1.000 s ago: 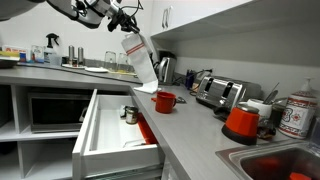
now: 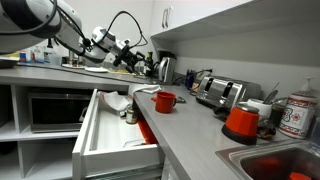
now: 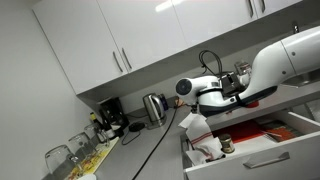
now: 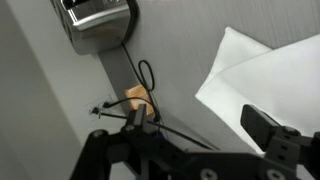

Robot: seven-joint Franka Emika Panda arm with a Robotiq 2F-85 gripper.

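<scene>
A white cloth [image 2: 116, 101] lies draped at the counter edge by the open drawer [image 2: 118, 159]. In the second exterior view the cloth [image 3: 203, 140] hangs down into the drawer area, with red marks showing on it. From the wrist view, part of the white cloth [image 4: 285, 85] spreads over the grey counter at the right. My gripper is open, its black fingers apart and no cloth gripped between them. In the first exterior view the gripper [image 2: 130, 61] is above the far counter, just beyond the cloth.
A can stands in the drawer. A red mug [image 2: 165, 102], toaster [image 2: 219, 92] and red-and-black kettle [image 2: 241, 123] line the right counter. A metal kettle [image 3: 155, 108] and cables are near the corner. Glasses [image 3: 58, 160] stand on the left counter.
One second ago the cloth hung from my raised gripper. A second ago it hung higher, from the gripper. The gripper has since come down towards the counter.
</scene>
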